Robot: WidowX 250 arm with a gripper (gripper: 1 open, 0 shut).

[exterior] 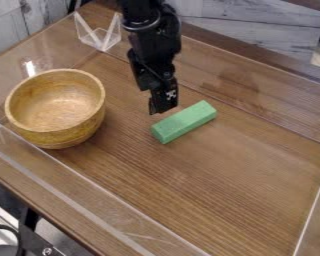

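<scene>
The black robot arm reaches down from the top centre, with its gripper (163, 98) open above the wooden table (216, 200), just behind and left of a green block (184, 122). The block lies flat at a diagonal, clear of the fingers as far as shows. A tan round bowl (56, 110) sits at the left, apart from the gripper.
A clear plastic container (99, 30) stands at the back left. A small clear item lies behind the bowl. The right and front of the table are free.
</scene>
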